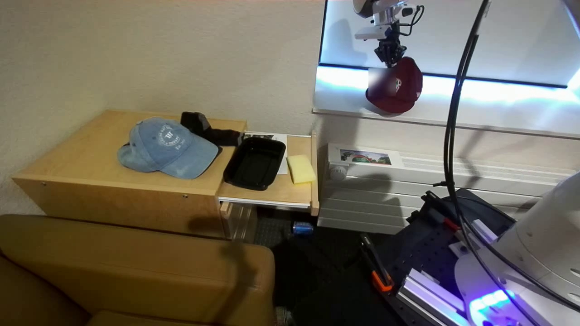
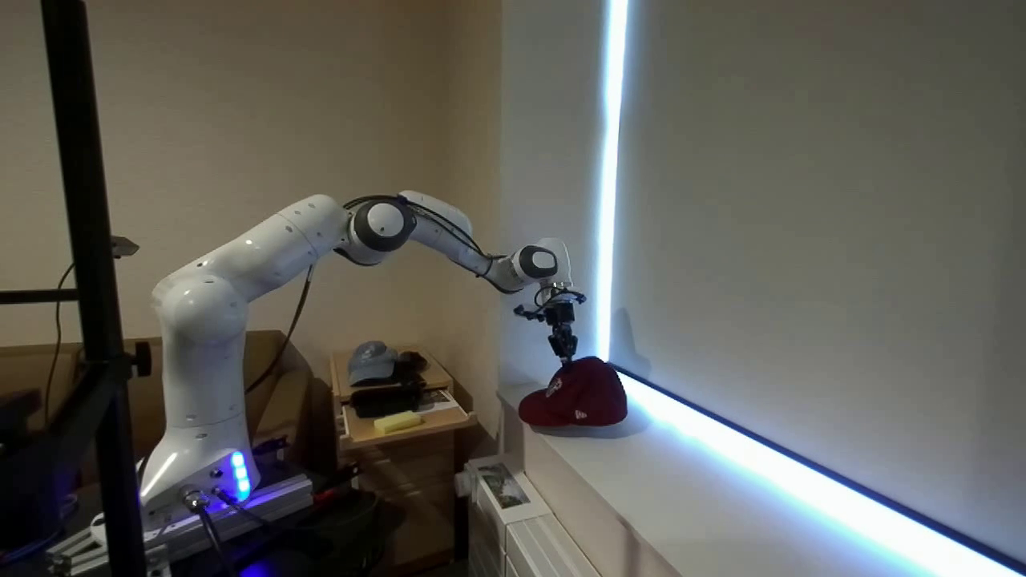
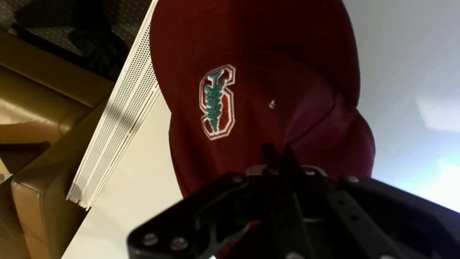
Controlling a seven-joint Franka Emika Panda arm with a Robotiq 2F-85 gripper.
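Note:
A dark red cap (image 1: pixel 406 87) with a white-edged S emblem is at the window sill (image 2: pixel 616 481). Its brim faces the room and is held just above the sill in exterior view 2. My gripper is shut on the cap's crown from above, its fingertips meeting the red cloth. Seen from exterior view 2, the gripper (image 2: pixel 565 360) points straight down at the top of the cap (image 2: pixel 587 393). The pinched fold itself is mostly hidden by the fingers.
On the wooden cabinet (image 1: pixel 81 146) lie a blue cap (image 1: pixel 168 146) and a black cloth (image 1: pixel 209 127). Its pulled-out shelf holds a black tray (image 1: pixel 255 163) and a yellow sponge (image 1: pixel 300 169). A white radiator (image 1: pixel 359 201) stands below the sill. The sill is clear towards the right.

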